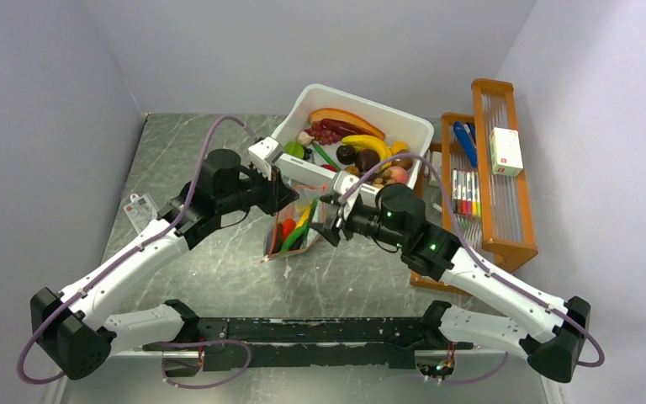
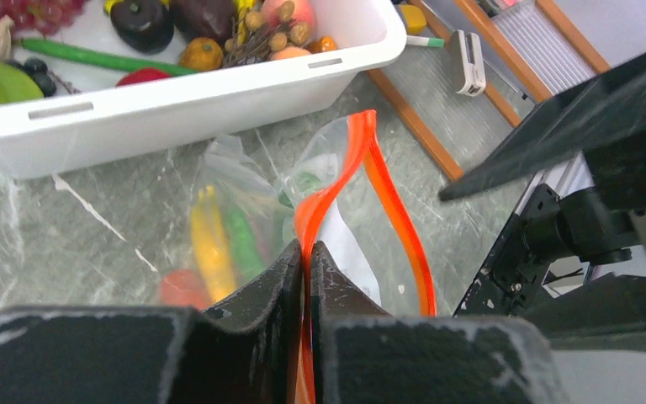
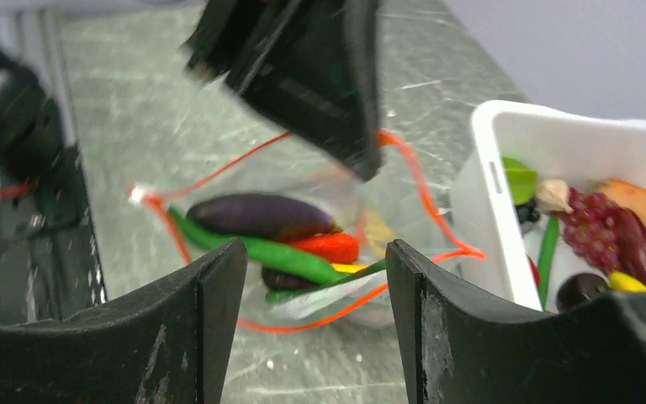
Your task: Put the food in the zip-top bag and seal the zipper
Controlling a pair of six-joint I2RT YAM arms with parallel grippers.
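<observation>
The zip top bag [image 1: 294,227] with an orange rim [image 2: 395,210] stands upright near the table's middle, holding a purple eggplant [image 3: 261,216], green long pieces [image 3: 290,259], a red one [image 3: 324,247] and yellow ones. My left gripper [image 1: 276,192] is shut on the bag's orange zipper edge, seen pinched in the left wrist view. My right gripper [image 1: 328,217] is open just right of the bag, its two fingers apart beside the near rim in the right wrist view.
A white bin [image 1: 420,135] of mixed toy fruit and vegetables stands behind the bag. A wooden shelf rack [image 1: 505,244] with markers is at the right. The table's left part is mostly clear.
</observation>
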